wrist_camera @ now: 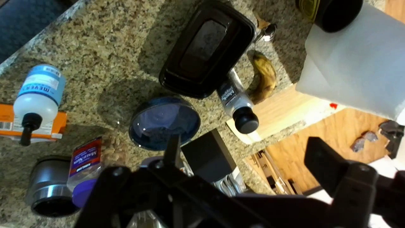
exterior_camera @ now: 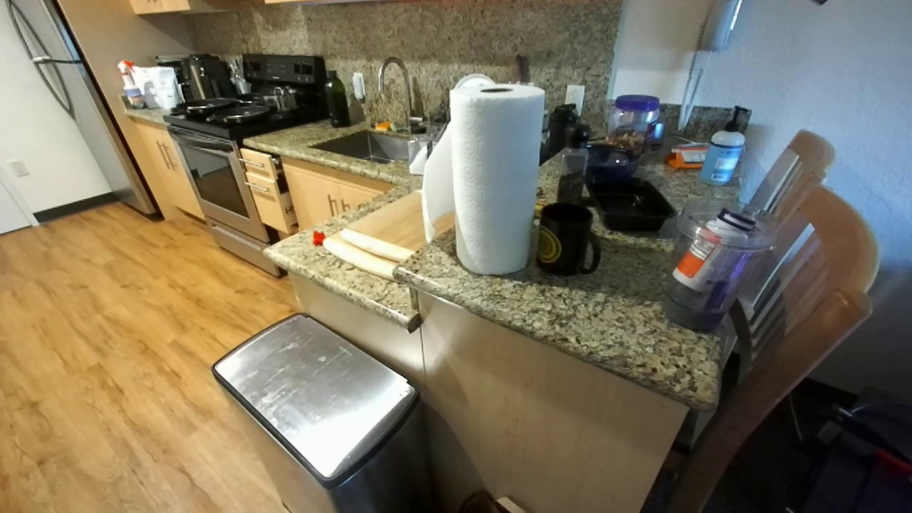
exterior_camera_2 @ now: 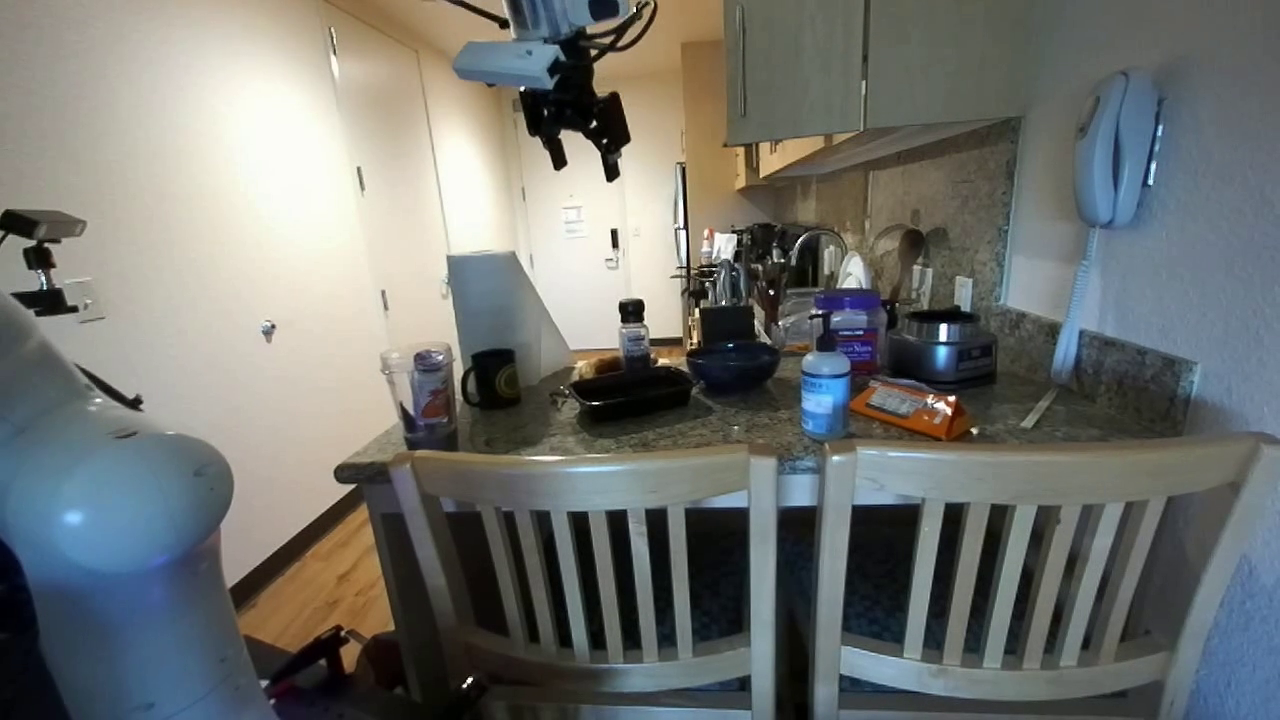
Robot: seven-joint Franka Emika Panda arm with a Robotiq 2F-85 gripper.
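Note:
High above the counter, my gripper (exterior_camera_2: 585, 168) hangs open with nothing between its fingers. The wrist view looks down past the spread gripper onto the countertop. A black rectangular tray (wrist_camera: 207, 45) lies there, empty, with a black pepper grinder (wrist_camera: 232, 97) beside it and a ripe banana (wrist_camera: 264, 76) close by. Next to the tray sits a dark blue bowl (wrist_camera: 165, 123). In the second exterior view a black mug (exterior_camera_2: 492, 378) stands left of the tray, near a clear container (exterior_camera_2: 420, 390) with a bottle inside. None of these touches the gripper.
A tall paper towel roll (exterior_camera: 496, 179) rises at the counter's end. A blue soap bottle (exterior_camera_2: 825, 390), an orange packet (exterior_camera_2: 908, 408) and a purple-lidded jar (exterior_camera_2: 849, 330) occupy the right side. Two wooden chairs (exterior_camera_2: 588, 472) line the front edge. Bare granite (exterior_camera: 590, 312) lies before the mug.

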